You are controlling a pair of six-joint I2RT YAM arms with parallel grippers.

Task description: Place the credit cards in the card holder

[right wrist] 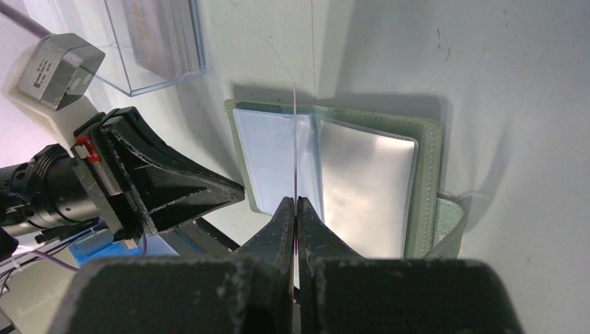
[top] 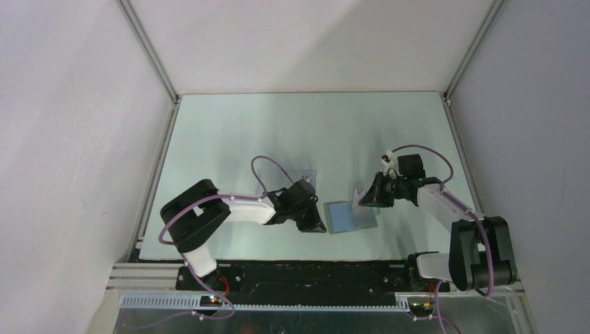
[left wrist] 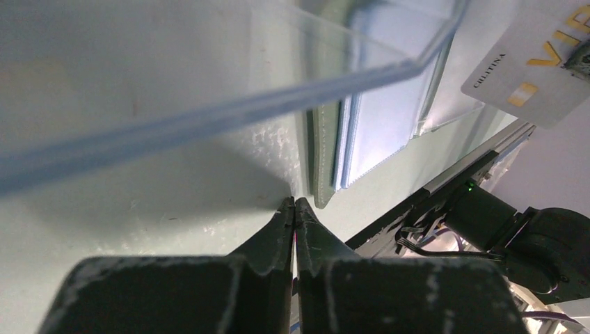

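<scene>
The card holder [top: 342,217] lies open on the table, green-edged, with a blue pocket on its left and a pale clear pocket [right wrist: 369,184] on its right. My right gripper [top: 362,204] is shut on a credit card [right wrist: 295,156], seen edge-on in the right wrist view. That same card [left wrist: 532,69], pale with gold lettering, tilts above the holder in the left wrist view. My left gripper [top: 324,231] stands at the holder's left edge, shut, nothing showing between its fingers. Whether its tips touch the holder is unclear.
A clear box with several cards stands behind the left arm; its rim [left wrist: 229,115] crosses the left wrist view. Bare table [top: 313,132] extends behind, and a dark rail [top: 313,278] runs along the front edge.
</scene>
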